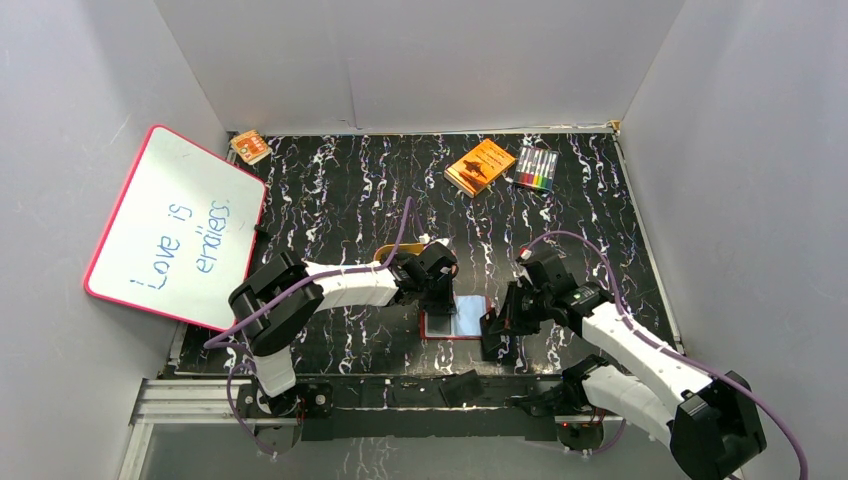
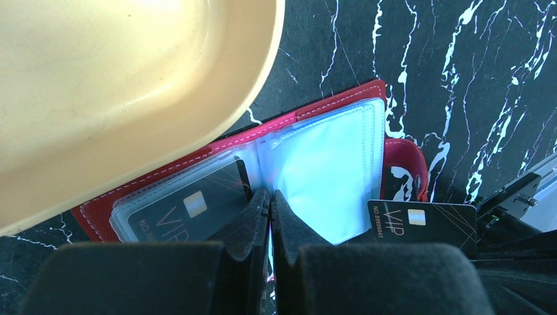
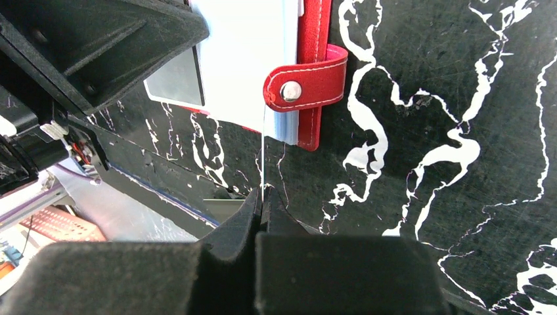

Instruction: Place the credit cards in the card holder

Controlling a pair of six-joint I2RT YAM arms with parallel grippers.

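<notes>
The red card holder (image 2: 341,98) lies spread out on the marbled table, showing clear sleeves inside. A black VIP card (image 2: 190,207) sits in its left-hand sleeve; the white-looking right-hand sleeve (image 2: 328,164) shows no card. My left gripper is shut over the middle of the holder, its tips at the sleeves' inner edges; whether plastic is pinched between them is unclear. Just right of the holder, my right gripper (image 1: 508,326) is shut on another black VIP card (image 2: 423,223). In the right wrist view that card (image 3: 263,154) appears edge-on, near the holder's strap (image 3: 315,82).
A yellow bowl (image 2: 243,85) stands close behind the holder's left side. A dark flat piece (image 1: 460,388) lies at the front edge. Books (image 1: 480,166), coloured pens (image 1: 536,168) and a whiteboard (image 1: 180,230) are farther off. Right of the holder, the far table has coloured pens and a book on it.
</notes>
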